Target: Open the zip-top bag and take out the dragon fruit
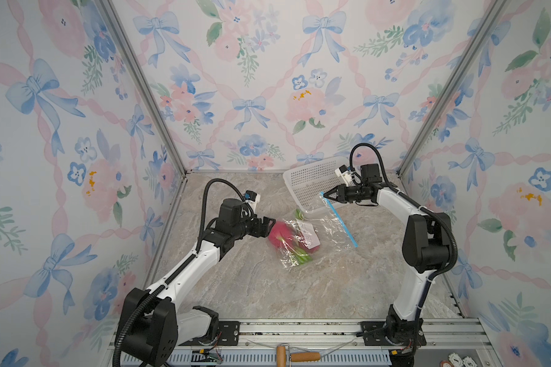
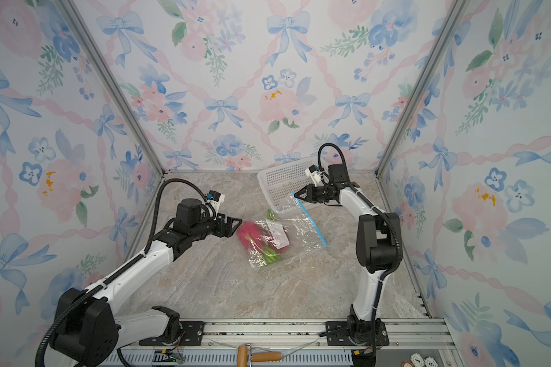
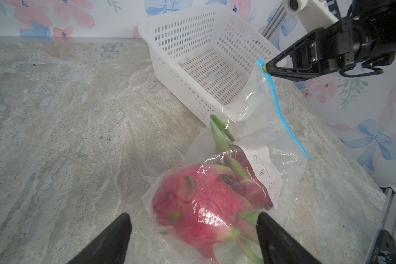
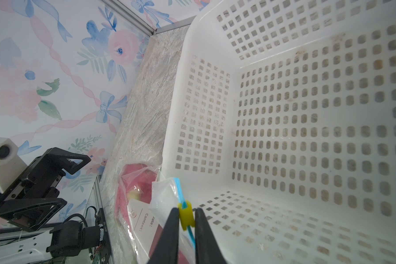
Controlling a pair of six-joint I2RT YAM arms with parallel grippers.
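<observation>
The clear zip top bag (image 3: 286, 176) holds two pink dragon fruits (image 3: 193, 202) with green scales and a white label. It lies on the table with its blue zip edge lifted at one corner. My right gripper is shut on that corner of the zip, at a yellow piece on the blue strip, near the basket's rim. My left gripper stands open above the left end of the bag, over the fruit, with nothing between its fingers.
A white perforated basket (image 3: 184, 90) sits at the back right, just behind the bag. The table (image 3: 66, 132) is clear to the left and front.
</observation>
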